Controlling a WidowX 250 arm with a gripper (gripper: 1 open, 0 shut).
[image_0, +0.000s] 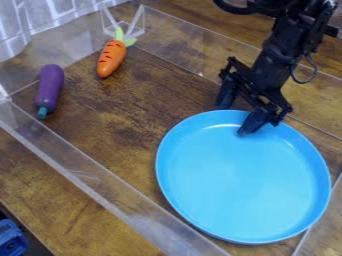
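Note:
The black robot gripper (243, 108) reaches down from the upper right to the back rim of a large blue plate (241, 178). Its dark fingers are low at the rim, and I cannot tell whether they are open or shut or hold the rim. A toy carrot (112, 58) lies at the upper left, and a purple eggplant-like toy (50, 88) lies left of it, nearer the front.
The wooden surface (114, 130) is clear between the toys and the plate. Clear plastic edges run along the left and front, and a blue object (8, 238) shows at the bottom left corner.

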